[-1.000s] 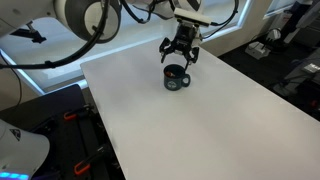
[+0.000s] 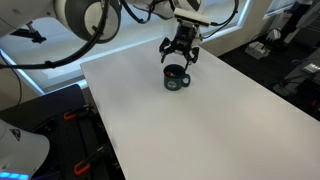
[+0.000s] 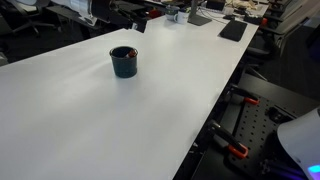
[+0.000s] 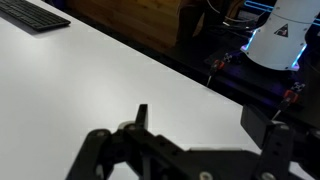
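Note:
A dark mug [image 2: 173, 83] stands upright on the white table, its handle to the right in exterior view 1. Something small and reddish shows inside its rim. In exterior view 2 the same mug [image 3: 124, 66] is left of centre. My gripper [image 2: 178, 57] hangs above and behind the mug in exterior view 1, open, with nothing between its fingers. The wrist view shows both fingers [image 4: 132, 135] spread wide over bare table, and the mug is out of that view.
A black keyboard [image 4: 32, 14] lies at the table's far corner in the wrist view. The robot's white base [image 4: 281, 35] stands beyond the table edge. Chairs [image 2: 288, 57] stand behind the table. Much of the white tabletop [image 2: 210, 130] is clear.

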